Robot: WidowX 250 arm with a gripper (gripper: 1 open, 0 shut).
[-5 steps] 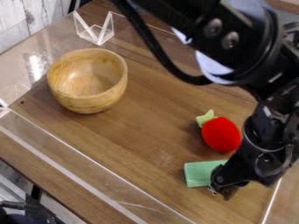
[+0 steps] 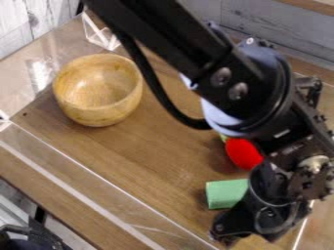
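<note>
My gripper (image 2: 261,217) is low at the bottom right, right beside a green block (image 2: 225,193) lying on the wooden table. The fingers are dark and partly hidden, so how far apart they stand is hard to see. A red round object (image 2: 241,151) lies above the block, largely covered by my arm. A wooden bowl (image 2: 98,93) sits at the upper left.
A clear angular object (image 2: 102,35) stands at the back left near the wall. The middle and lower left of the wooden table (image 2: 137,156) are bare. Transparent strips run along the front left edge.
My gripper has shifted slightly left and down, and the arm above has come lower, now covering more of the red object. The green block and bowl look unmoved.
</note>
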